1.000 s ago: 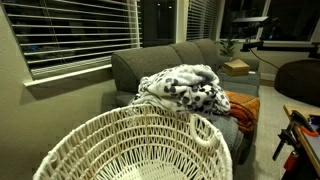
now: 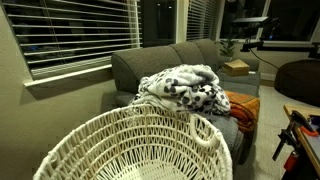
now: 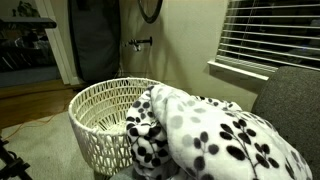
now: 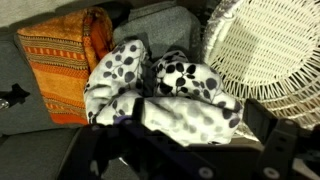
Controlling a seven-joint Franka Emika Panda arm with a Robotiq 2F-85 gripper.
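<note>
A white blanket with black leaf prints (image 2: 185, 88) lies bunched on the grey couch (image 2: 140, 66). In exterior view 2 the same blanket (image 3: 225, 135) fills the front right. A white woven basket (image 2: 130, 145) stands in front of the couch, and the part of its inside that shows holds nothing. From the wrist view, my gripper faces down over the blanket (image 4: 170, 90), its dark fingers (image 4: 255, 118) apart at the bottom of the picture. It stands open, with no cloth seen gripped; its height above the blanket is hard to judge. The basket (image 4: 265, 55) is at upper right there.
An orange patterned cloth (image 4: 68, 65) lies on the couch beside the blanket. A cardboard box (image 2: 236, 67) sits at the couch's far end. At the right edge of exterior view 1 is a wooden table (image 2: 304, 112). Window blinds (image 3: 275, 40) hang on the wall behind.
</note>
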